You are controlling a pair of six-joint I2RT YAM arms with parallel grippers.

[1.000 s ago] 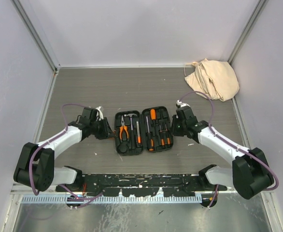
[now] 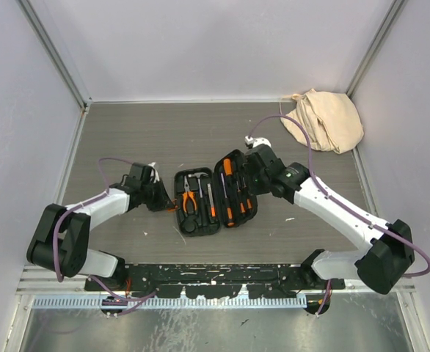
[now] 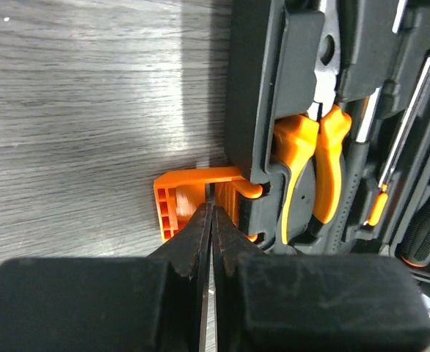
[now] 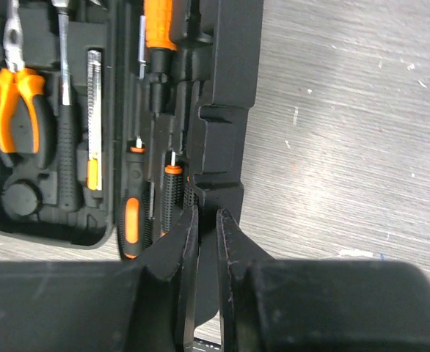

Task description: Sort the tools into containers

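Note:
An open black tool case (image 2: 197,229) lies mid-table, holding orange-handled pliers (image 3: 328,169), screwdrivers (image 4: 133,205) and other tools. My left gripper is shut beside the case's left edge, at an orange plastic latch (image 3: 193,178); I see nothing clearly between its fingers. My right gripper is at the outer wall of the case's right half (image 4: 226,147), which is tilted upward in the top view. Whether its fingers grip that wall is hidden.
A beige cloth bag (image 2: 325,121) lies at the back right. The table (image 2: 149,128) is clear behind the case and at the front right.
My right gripper has moved left and the arm has risen, and the case's right half has tilted up toward the left half. The left gripper is nearly still.

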